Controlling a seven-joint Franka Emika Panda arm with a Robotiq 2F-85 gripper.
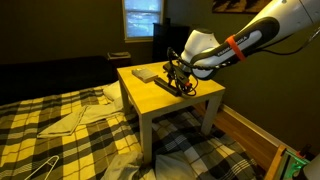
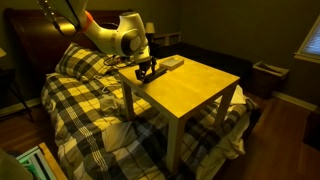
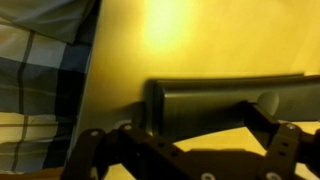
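Note:
A long black box-like object lies on the pale wooden table, close to one edge in the wrist view. My gripper is open above it, its dark fingers spread along the object's length. In exterior view 1 the gripper is low over the tabletop, beside the black object. From exterior view 2 the gripper hides much of that object. Whether the fingertips touch it, I cannot tell.
A light grey-white item rests on the tabletop behind the gripper. Much of the table is bare. A bed with a plaid cover surrounds the table, with pale cloths lying on it.

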